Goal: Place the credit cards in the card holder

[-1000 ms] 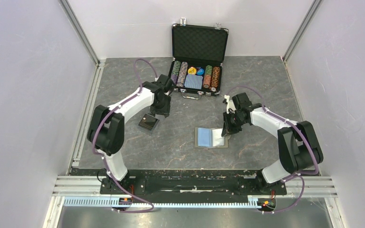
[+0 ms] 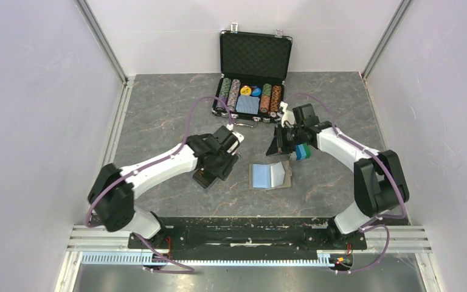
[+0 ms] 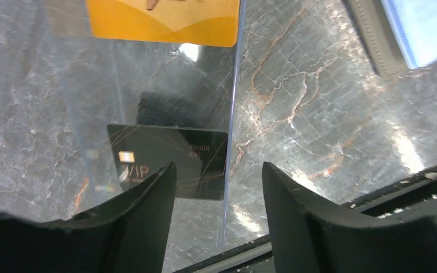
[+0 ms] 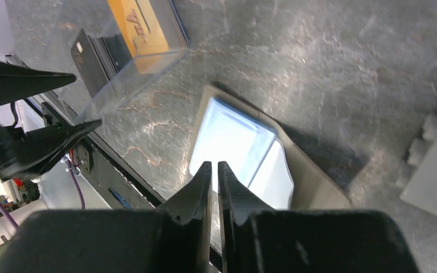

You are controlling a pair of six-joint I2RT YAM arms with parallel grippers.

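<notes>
A clear box (image 3: 233,102) holds an orange card (image 3: 165,20) and a black VIP card (image 3: 170,162); in the top view the box (image 2: 205,178) lies left of centre, partly behind my left arm. Over its right side stands my left gripper, open, nothing held between its fingers. The grey card holder (image 4: 313,179) lies unfolded, with a light-blue pocket (image 4: 230,133) and a raised white leaf (image 4: 276,176). Above the holder is my right gripper, its fingertips a narrow gap apart and nothing between them.
An open black case (image 2: 255,55) with poker chips stands at the back. A blue and green item (image 2: 303,152) lies right of the holder, partly hidden by the right gripper. Bare marble table shows along the front.
The clear box and my left gripper have shifted toward the front and right. My right gripper has drawn back and slightly left, off the holder's right edge. The white leaf now stands raised.
</notes>
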